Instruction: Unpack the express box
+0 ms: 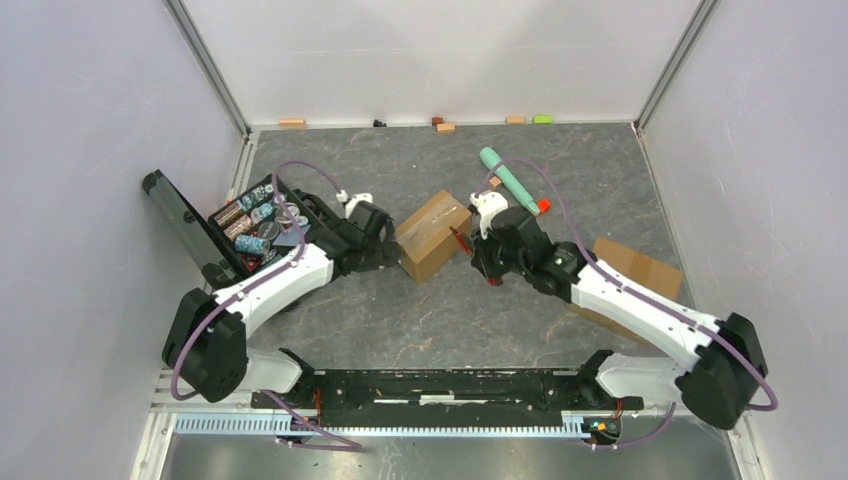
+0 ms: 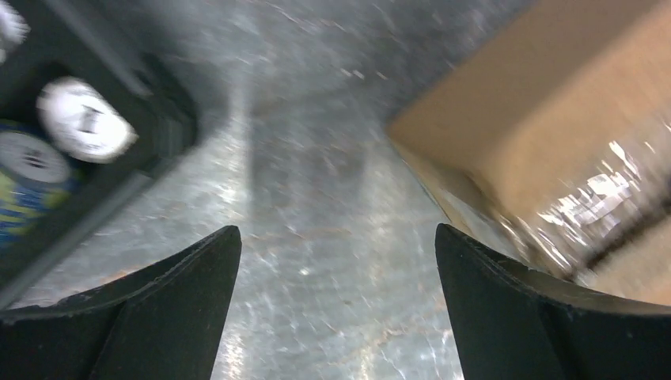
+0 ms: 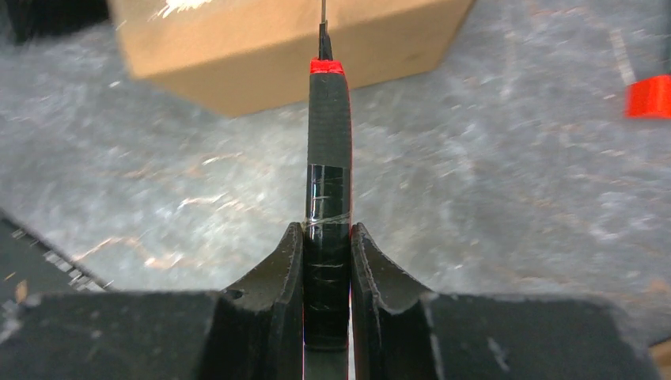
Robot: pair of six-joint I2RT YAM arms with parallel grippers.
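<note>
The taped brown express box [image 1: 436, 236] rests at a slant mid-table. Beside its left side is my left gripper [image 1: 388, 252]; in the left wrist view its fingers [image 2: 514, 317] are wide apart with nothing between them, and the box [image 2: 546, 111] stands to the upper right. My right gripper is shut on a slim cutter [image 3: 328, 142] with a black taped handle and red trim. The cutter's thin blade points toward the box [image 3: 261, 75] in the right wrist view. Whether the blade touches the cardboard cannot be told.
An open black case [image 1: 245, 225] packed with cans and small goods stands at the left. A teal cylinder [image 1: 508, 178] and a red piece [image 1: 543, 206] lie behind my right arm. Another brown box [image 1: 640, 275] is at the right. The front middle is clear.
</note>
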